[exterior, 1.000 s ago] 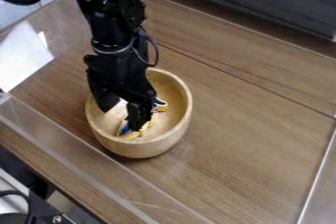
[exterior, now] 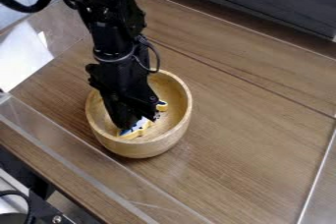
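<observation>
My black gripper (exterior: 132, 110) reaches down into a round wooden bowl (exterior: 178, 120) near the left front of the table. Small blue, white and yellowish items (exterior: 134, 130) lie at the bowl's bottom, right at my fingertips and partly hidden by them. Whether the fingers are open or closed on any of these cannot be made out.
The wooden table (exterior: 250, 140) is clear to the right and behind the bowl. A dark panel (exterior: 250, 2) runs along the back. A white sheet (exterior: 20, 56) lies at the left, and a clear strip runs along the front-left edge.
My gripper has shifted slightly within the bowl, and a little more of the items beneath it shows at the front. The bowl stands in about the same place.
</observation>
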